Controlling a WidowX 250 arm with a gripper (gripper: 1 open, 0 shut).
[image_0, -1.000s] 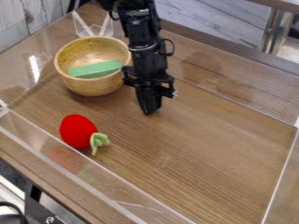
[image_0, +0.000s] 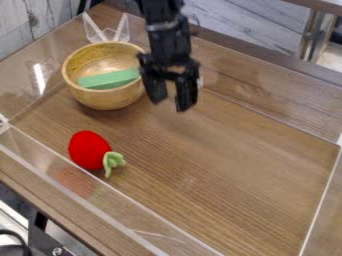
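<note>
My gripper (image_0: 171, 95) hangs from the top centre on a dark arm, over the wooden table just right of a yellow bowl (image_0: 90, 98). A green object (image_0: 110, 79) lies in the bowl. The gripper is open, with nothing clearly visible between its fingers. A red strawberry-like toy (image_0: 91, 149) with a green top lies at the lower left, well apart from the gripper.
The wooden table (image_0: 227, 180) is clear across the middle and right. Its edges show at the left and upper right, with dark floor beyond at the lower left.
My gripper has risen slightly toward the back, away from its lower position beside the bowl. The bowl, green object and red toy have not visibly moved.
</note>
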